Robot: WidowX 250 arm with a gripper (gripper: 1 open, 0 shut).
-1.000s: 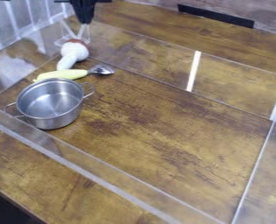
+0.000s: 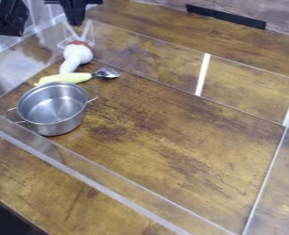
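At the upper left, my dark gripper (image 2: pixel 75 20) hangs at the top edge of the view, above a white rounded object (image 2: pixel 75 57) that has a reddish top. Whether the fingers are open or shut is too small and dark to tell. Below the white object lie a yellow object (image 2: pixel 63 78) and a small metal utensil head (image 2: pixel 106 72). A steel pot (image 2: pixel 53 112) with two side handles stands at the left, in front of them.
Clear plastic walls border the wooden work surface (image 2: pixel 177 138), whose middle and right are free. A dark strip (image 2: pixel 227 16) runs along the back.
The dark arm has shifted left at the top of the view, with more of it showing in the top left corner. The objects on the surface have not visibly moved.
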